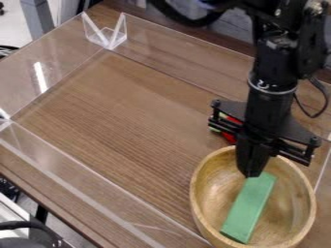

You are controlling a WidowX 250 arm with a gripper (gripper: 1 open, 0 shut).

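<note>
My black gripper (255,153) reaches down from the upper right, its tip over the inside of a tan wooden bowl (210,200); it looks shut, with nothing visible between its fingers. A flat green rectangular piece (247,211) lies inside the bowl, slanted, its upper end near the gripper tip. Behind the gripper, a small red object (226,131) with some green lies on the table, partly hidden.
The wooden table (110,126) is clear across the middle and left. A clear holder (106,31) stands at the back left. Dark cables lie past the table's left edge and at the right behind the arm.
</note>
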